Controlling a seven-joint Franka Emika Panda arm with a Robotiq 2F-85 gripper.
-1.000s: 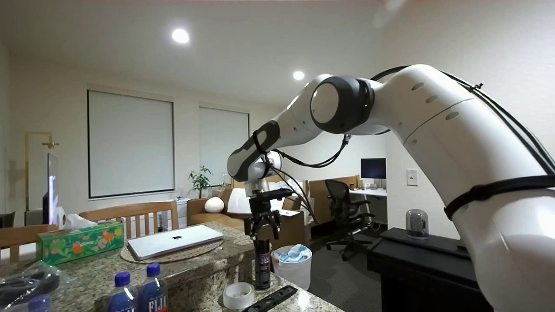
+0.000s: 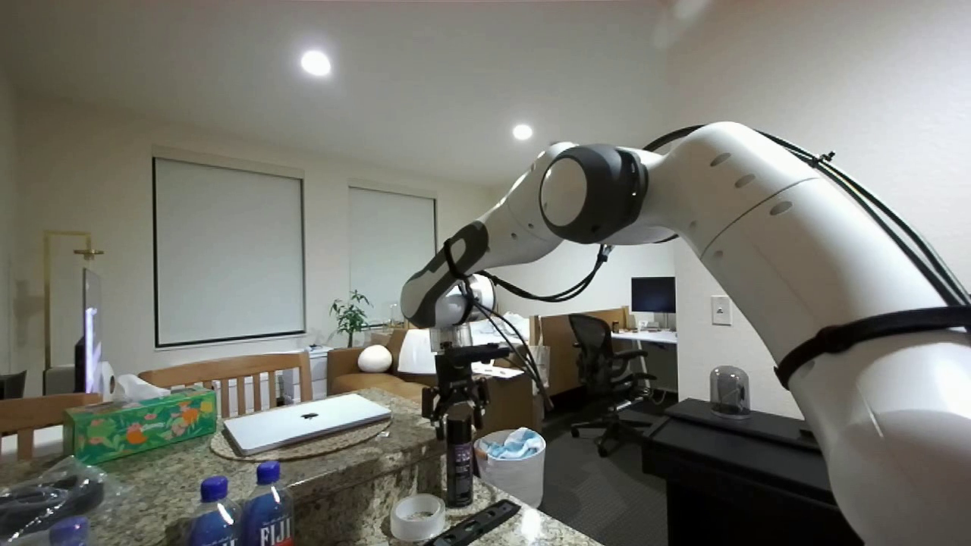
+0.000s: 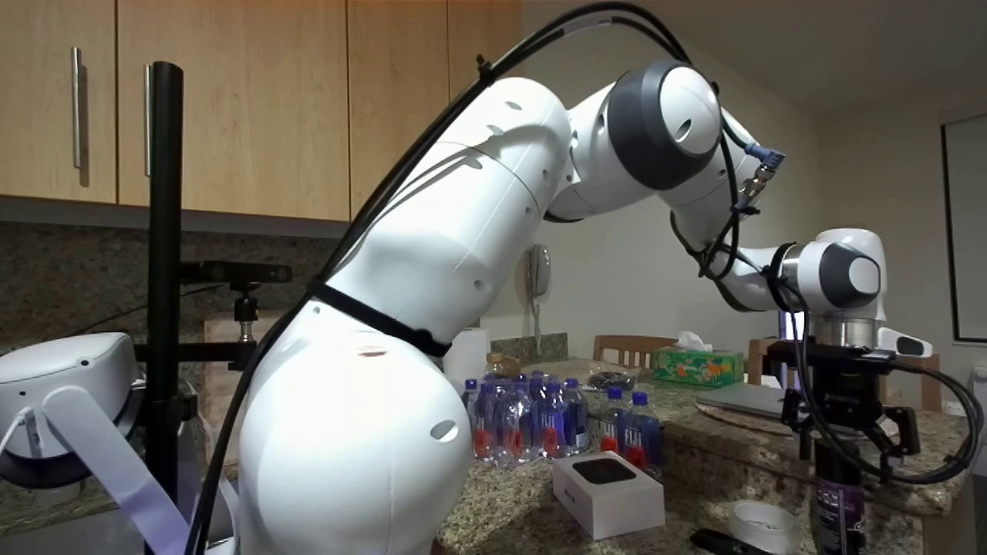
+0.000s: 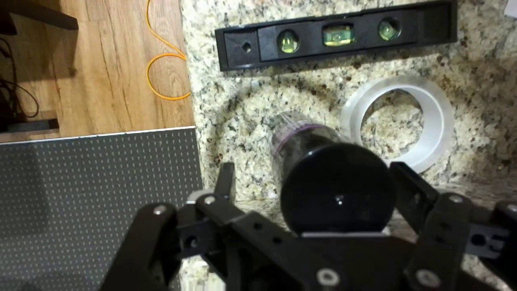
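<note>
A black-capped can with a purple-banded dark label stands upright on the lower granite counter. My gripper is open around the can's black cap, one finger on each side. In the wrist view the cap sits close to the right finger, while a clear gap separates it from the left finger. Whether the right finger touches the cap, I cannot tell. Exterior view 2 also has the can below the gripper.
Beside the can lie a roll of clear tape and a black spirit level. The counter edge is near on the left in the wrist view. A raised ledge holds a laptop; a white box and several bottles stand farther off.
My gripper has come down, so its fingers now reach the level of the can's cap. The can, tape and level have stayed put.
</note>
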